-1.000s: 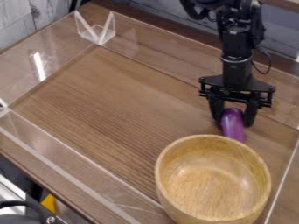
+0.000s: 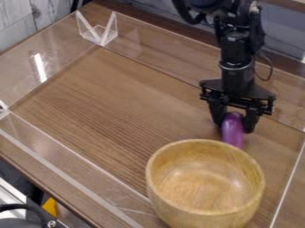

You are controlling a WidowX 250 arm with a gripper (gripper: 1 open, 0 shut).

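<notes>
The black arm reaches down from the top right, its gripper (image 2: 234, 110) low over the wooden table. Directly beneath and between its fingers is a purple elongated object (image 2: 234, 133), upright in the view, partly hidden by the fingertips; whether the fingers grip it is unclear. A large yellow bowl (image 2: 202, 183) stands just below it at the bottom of the view.
The table (image 2: 95, 107) is mostly clear across the left and middle. A clear V-shaped plastic piece (image 2: 98, 28) sits at the back left.
The gripper and the purple object have shifted slightly left; the bowl appears slightly further left as well.
</notes>
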